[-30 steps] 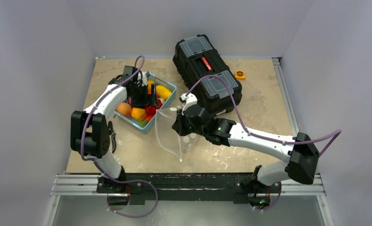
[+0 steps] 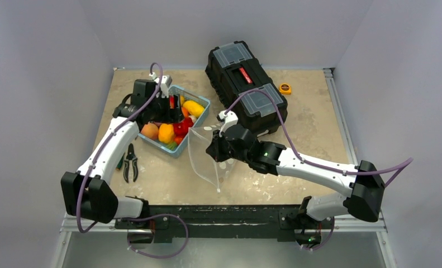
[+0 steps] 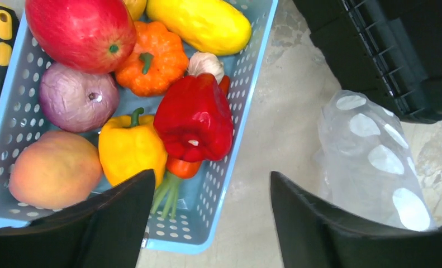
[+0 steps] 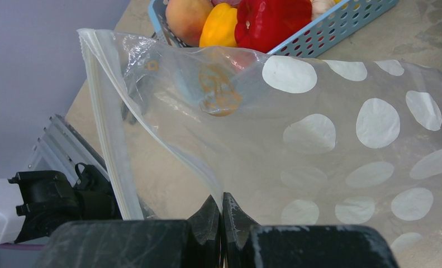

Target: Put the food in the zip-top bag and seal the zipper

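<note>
A blue basket (image 3: pixel 239 95) holds toy food: red pepper (image 3: pixel 193 117), yellow pepper (image 3: pixel 130 151), peach (image 3: pixel 55 167), onion (image 3: pixel 79 97), pumpkin (image 3: pixel 151 58), garlic and others. Above it hangs my left gripper, open, nothing between its fingers. The clear zip top bag (image 4: pixel 330 139) with white dots stands beside the basket, its zipper edge hanging loose at the left of the right wrist view. My right gripper is shut on the bag's edge.
A black toolbox (image 2: pixel 246 84) stands behind the bag, with a tape measure (image 2: pixel 284 89) to its right. Pliers (image 2: pixel 131 162) lie left of the basket. The table's front right is clear.
The fingers of my left gripper closed at the red pepper but didn't catch it. My left gripper has risen from the basket, its arm shifting to the front and left and uncovering the pliers. The right arm and bag have moved slightly to the right.
</note>
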